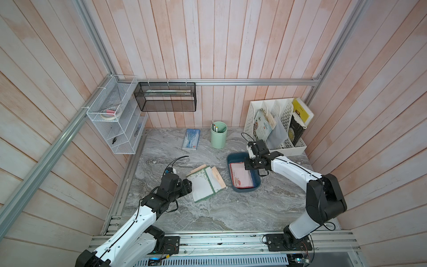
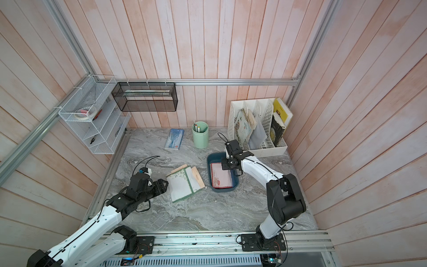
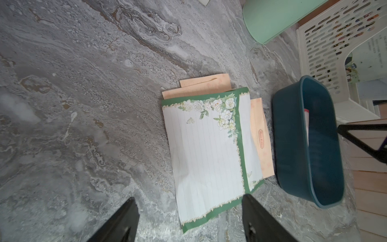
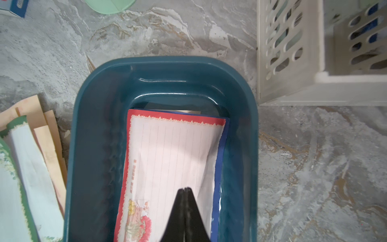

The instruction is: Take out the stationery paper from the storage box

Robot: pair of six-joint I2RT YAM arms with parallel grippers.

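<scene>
A dark teal box (image 4: 243, 161) holds pink-and-red bordered stationery paper (image 4: 169, 153) with a blue edge beneath, lying flat. My right gripper is over this paper, shut with nothing showing between its fingers. Left of the box, green-bordered floral paper (image 3: 201, 157) and peach sheets (image 3: 260, 137) lie on the marble table (image 3: 80, 161). My left gripper hangs open above the table by those papers, holding nothing.
A white perforated file organiser (image 1: 291, 151) stands behind the box at the right. A mint pen cup (image 1: 218, 138) and blue booklet (image 1: 191, 138) are at the back. Wire racks hang on the walls. The front of the table is clear.
</scene>
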